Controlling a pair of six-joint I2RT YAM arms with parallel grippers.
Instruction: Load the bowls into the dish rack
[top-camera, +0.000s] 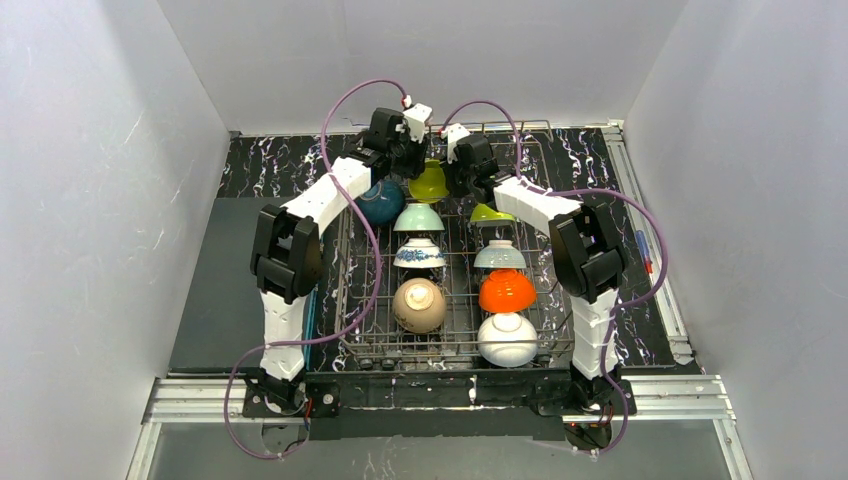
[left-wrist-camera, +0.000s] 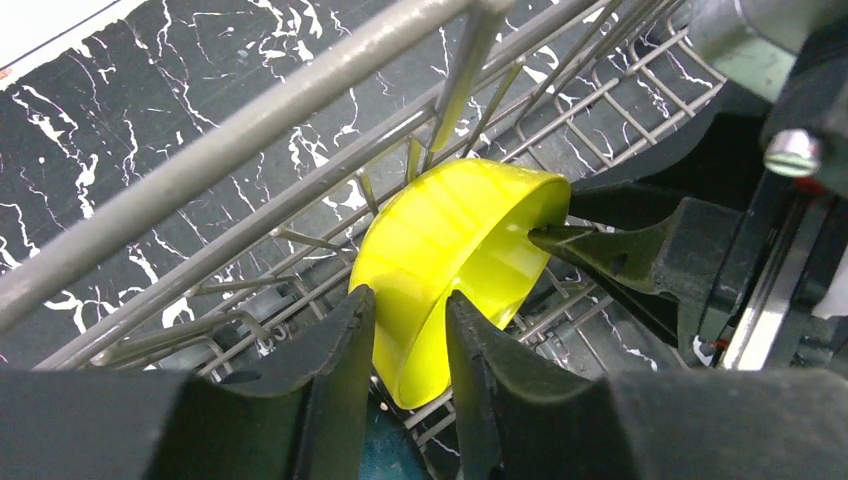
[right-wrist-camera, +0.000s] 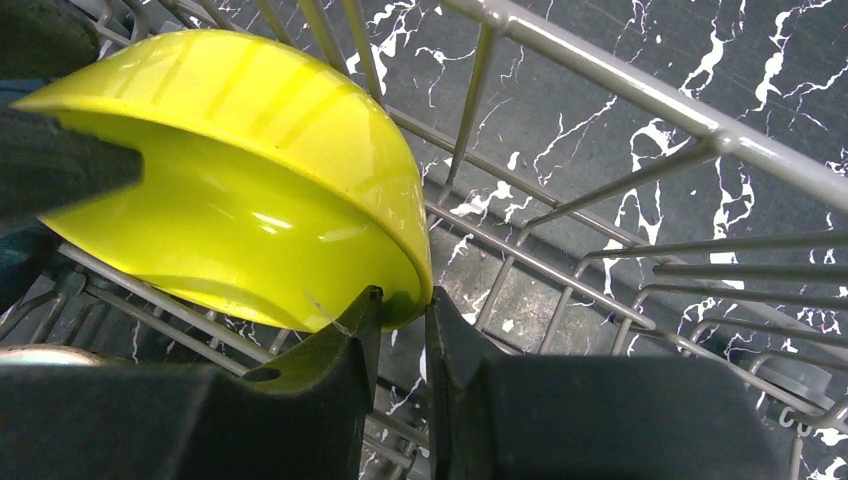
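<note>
A yellow-green bowl (top-camera: 429, 184) stands on its side at the back of the dish rack (top-camera: 462, 345), its hollow side facing the front. My right gripper is shut on its right rim. At the opposite rim, my left gripper is part open, its fingers on either side of the bowl wall (left-wrist-camera: 415, 270); contact cannot be made out. In front sit a teal bowl (top-camera: 381, 203), a mint bowl (top-camera: 418, 218), a second yellow-green bowl (top-camera: 490, 214), a blue-patterned bowl (top-camera: 419, 254), a grey-blue bowl (top-camera: 499, 256) and an orange bowl (top-camera: 507, 292).
Nearest the front are a tan bowl (top-camera: 419, 306) and a white bowl (top-camera: 507, 340). Wire tines and the rack's rear rail (left-wrist-camera: 250, 130) stand close behind the upright bowl. A bare dark mat (top-camera: 235, 290) lies left of the rack.
</note>
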